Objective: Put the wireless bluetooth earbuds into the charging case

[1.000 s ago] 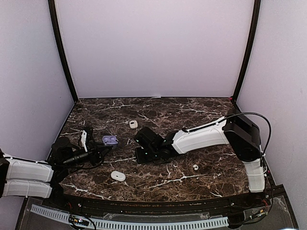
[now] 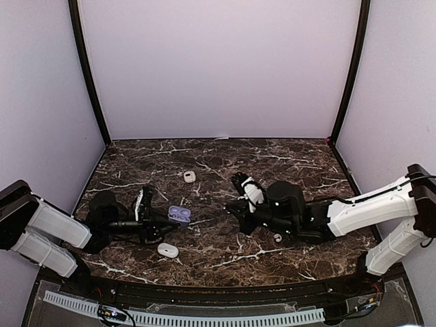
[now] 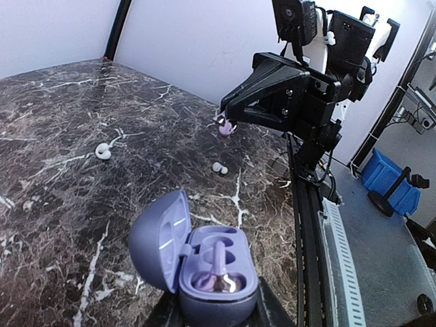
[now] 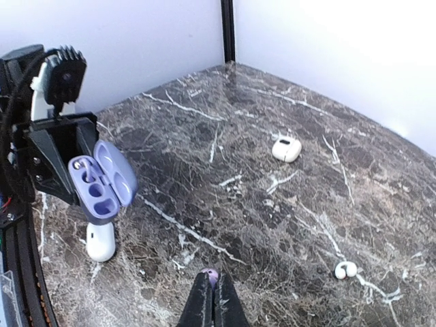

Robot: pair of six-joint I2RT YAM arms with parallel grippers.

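Note:
The lilac charging case (image 3: 216, 300) is held up with its lid open, my left gripper (image 2: 162, 221) shut on its lower part. One lilac earbud (image 3: 219, 259) sits in the case, stem upward, in the near well; the other openings look empty. My right gripper is shut on a second lilac earbud (image 4: 211, 274), whose rounded end peeks out past the fingertips; its stem is mostly hidden. In the left wrist view that earbud (image 3: 227, 128) hangs above the table, well apart from the case.
A white oval case (image 2: 167, 250) lies on the table close to the left gripper. Farther back rests another white case (image 2: 189, 176). White C-shaped pieces (image 4: 345, 270) (image 3: 219, 167) lie on the marble. Between the grippers the tabletop is clear.
My right gripper has risen and swung right, carrying the earbud and turning to face the case. The left gripper has shifted right and slightly nearer the front edge with the case.

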